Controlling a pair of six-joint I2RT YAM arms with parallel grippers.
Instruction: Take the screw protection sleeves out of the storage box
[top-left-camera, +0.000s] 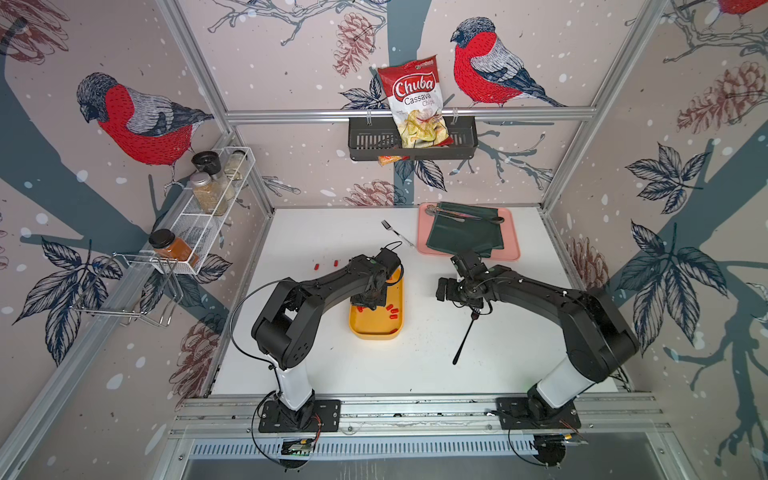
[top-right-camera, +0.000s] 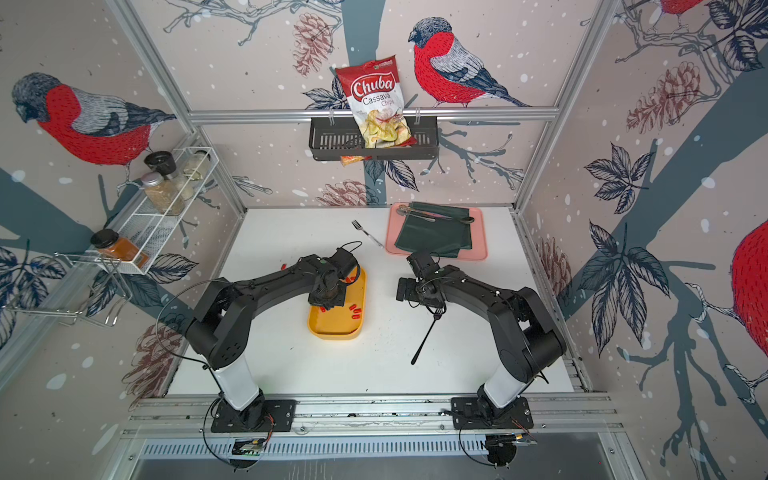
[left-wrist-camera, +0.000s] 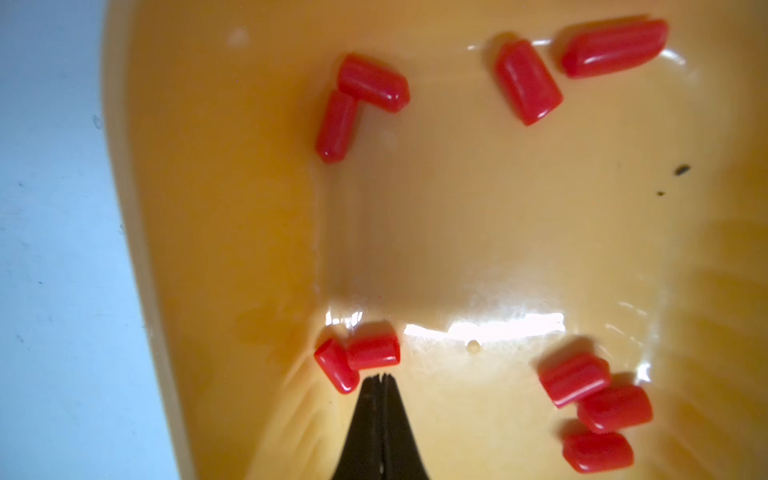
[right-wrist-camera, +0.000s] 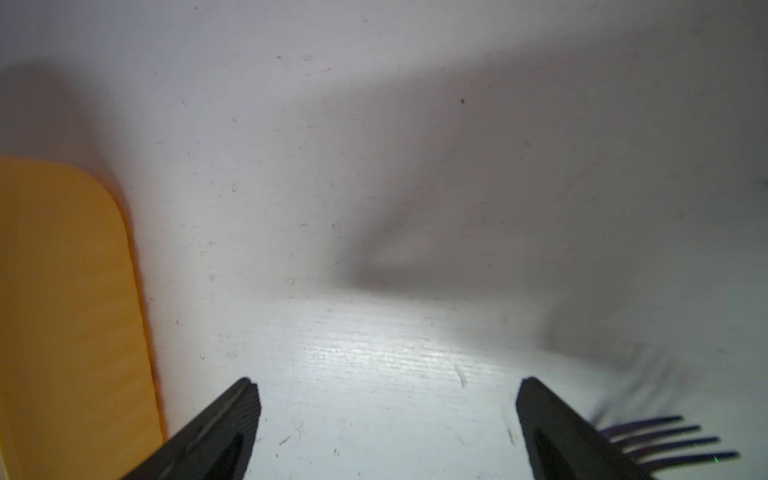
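Observation:
The yellow storage box (top-left-camera: 374, 332) stands on the table with several red sleeves on its floor. In the left wrist view my left gripper is shut over the box, its tips together and nothing between them. Just beyond the tips, a red sleeve (left-wrist-camera: 336, 366) and a second sleeve (left-wrist-camera: 374, 352) lie touching on the box floor. Another cluster of sleeves (left-wrist-camera: 614, 408) lies to the right; more sleeves (left-wrist-camera: 373, 82) lie at the far end. Two sleeves (top-left-camera: 326, 264) rest on the table left of the box. My right gripper stands open and empty above the table.
A dark fork-like utensil (right-wrist-camera: 668, 440) lies beneath the right gripper. A small fork (top-left-camera: 397, 231) and a pink tray (top-left-camera: 429, 246) with a dark cloth (top-left-camera: 464, 232) occupy the back. The table's left front is clear.

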